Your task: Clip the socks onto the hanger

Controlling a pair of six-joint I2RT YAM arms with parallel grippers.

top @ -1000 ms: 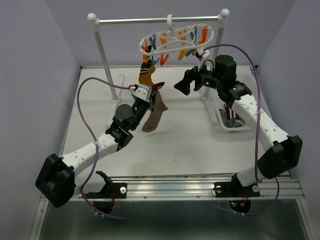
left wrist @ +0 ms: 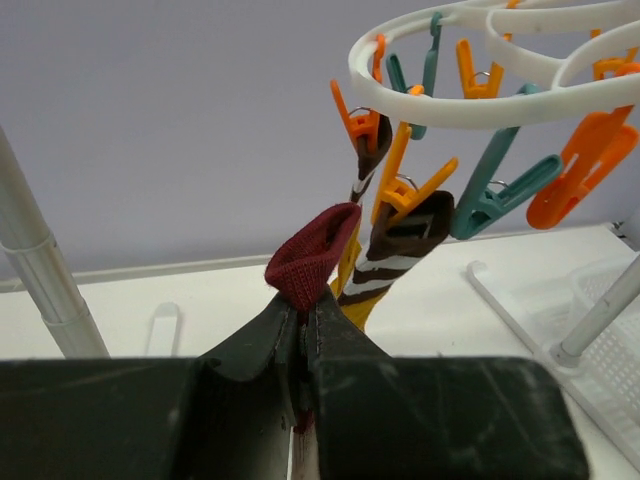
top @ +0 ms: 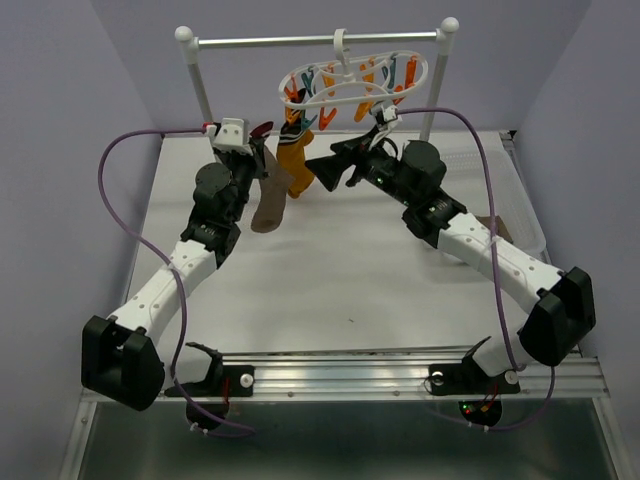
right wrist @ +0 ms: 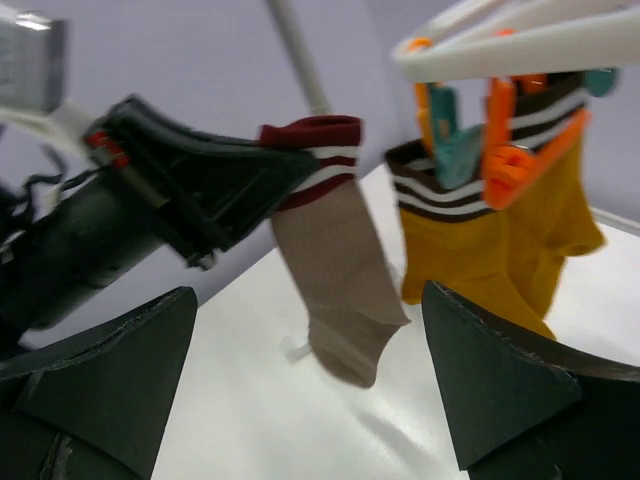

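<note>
My left gripper is shut on the dark red cuff of a brown sock [right wrist: 340,290], which hangs below it left of the hanger. The white oval hanger [top: 355,95] carries orange and teal clips [left wrist: 500,200]; mustard socks with striped cuffs [right wrist: 500,240] hang clipped at its left end. My right gripper [top: 335,170] is open and empty below the hanger's front, facing the hanging socks and the clips.
A white frame [top: 205,85] holds the hanger. A white bin [top: 520,195] stands at the right, partly behind my right arm. The white board [top: 310,290] is clear in front.
My left gripper has moved left and up toward the back with the brown sock. My right gripper has moved left to below the hanger.
</note>
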